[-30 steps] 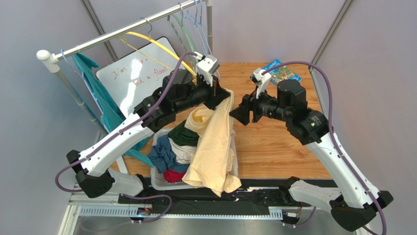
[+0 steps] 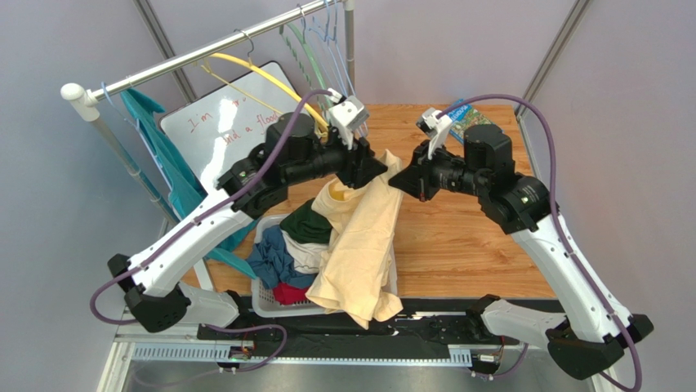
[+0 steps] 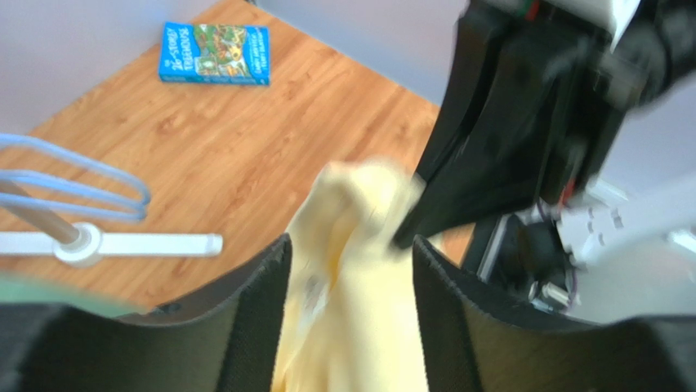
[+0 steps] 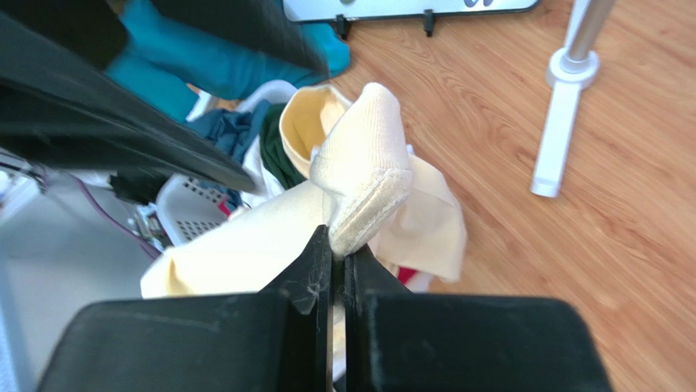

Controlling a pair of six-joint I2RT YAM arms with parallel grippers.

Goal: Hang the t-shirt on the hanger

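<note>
The cream T-shirt (image 2: 355, 253) (image 4: 359, 163) is held up by my right gripper (image 2: 396, 184), shut on a pinched fold, and drapes down over the laundry basket. My left gripper (image 2: 368, 171) is just above and left of that fold, its fingers parted with the cloth behind the gap; the left wrist view is blurred. A yellow hanger (image 2: 253, 69) and blue and green hangers hang on the rail (image 2: 188, 57) behind my left arm.
The white basket (image 2: 265, 302) holds blue, green, white and red clothes. A teal garment (image 2: 167, 163) hangs at the left, beside a whiteboard (image 2: 212, 122). A boxed puzzle (image 3: 214, 53) lies at the back right. The table's right side is clear.
My right gripper has moved up to the T-shirt's top and shut on it. The left gripper has opened and moved slightly; the shirt's top has shifted right.
</note>
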